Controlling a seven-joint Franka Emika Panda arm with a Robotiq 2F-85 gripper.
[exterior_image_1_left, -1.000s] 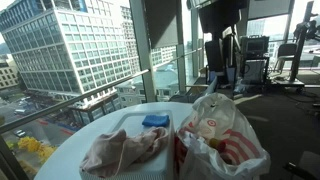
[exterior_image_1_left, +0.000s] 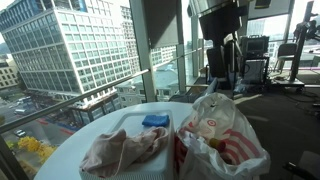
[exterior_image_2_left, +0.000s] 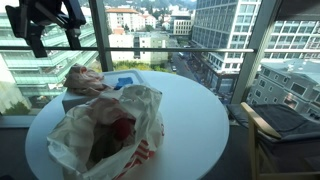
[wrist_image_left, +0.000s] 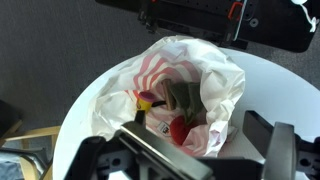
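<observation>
A white plastic bag with red stripes (exterior_image_1_left: 222, 135) stands on the round table beside a white basket. Looking down into its mouth, the wrist view shows a round red item (wrist_image_left: 180, 130), a purple-topped yellow item (wrist_image_left: 147, 101) and a dark green-grey item (wrist_image_left: 190, 95). My gripper (exterior_image_2_left: 56, 42) hangs above the tabletop, clear of the bag and basket. Its fingers stand apart, and nothing is held between them. In the wrist view the open gripper spans the near side of the bag.
The white basket (exterior_image_1_left: 112, 176) holds a pinkish cloth (exterior_image_1_left: 125, 150) and a blue item (exterior_image_1_left: 156, 120). Bare white tabletop (exterior_image_2_left: 190, 110) lies to the bag's right in the second exterior view. A chair (exterior_image_2_left: 282, 122) stands near the table, with windows behind.
The arm and gripper have shifted slightly in the first exterior view. The bag, basket, cloth and blue item have stayed in place.
</observation>
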